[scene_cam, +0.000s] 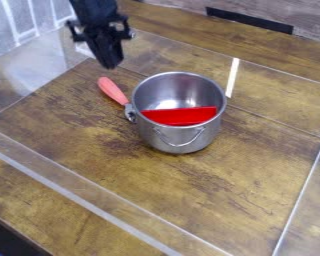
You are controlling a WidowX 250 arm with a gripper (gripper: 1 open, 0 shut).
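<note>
My black gripper [112, 54] hangs blurred at the top left, raised above the table and apart from the red stick-like object [112, 89], which lies on the wood left of the pot. Nothing shows between its fingers; it appears shut, though blur hides detail. A steel pot [190, 138] with a wire handle stands at the middle right, holding a flat red piece [176, 116].
The wooden table [149, 200] is clear in front and to the right of the pot. Pale strips or clear edges run along its left and right sides.
</note>
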